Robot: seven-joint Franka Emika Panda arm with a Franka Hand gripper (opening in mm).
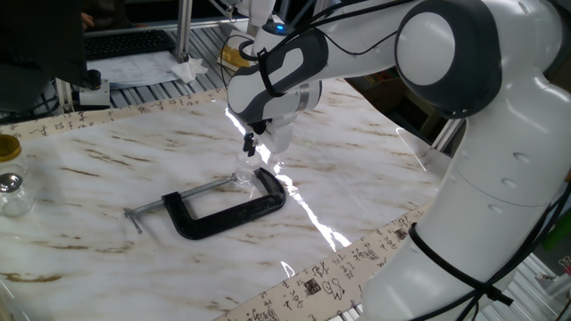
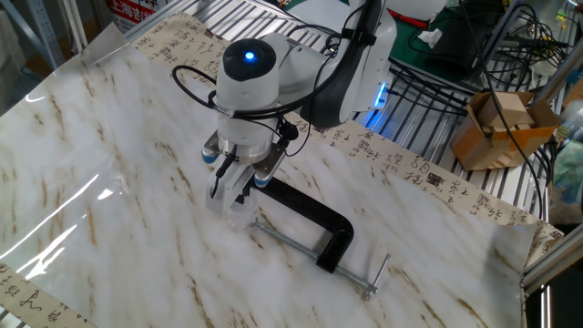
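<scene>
A black C-clamp (image 1: pixel 232 218) with a grey screw rod and cross handle lies flat on the marbled table sheet. In the second exterior view, the clamp (image 2: pixel 314 210) extends to the right of my gripper (image 2: pixel 234 202), which points down close to the clamp's end. Something clear and see-through (image 2: pixel 239 217) shows around the fingertips there; its shape is hard to make out. From the other side, my gripper (image 1: pixel 256 159) hangs just above the clamp's far end, by the screw tip. Whether the fingers are apart, or hold the clear thing, does not show.
Two glass jars, one with a yellow lid (image 1: pixel 9 145), stand at the left edge of the first view. A cardboard box (image 2: pixel 504 130) sits beyond the table. Much of the marbled table sheet (image 2: pixel 100 182) is bare.
</scene>
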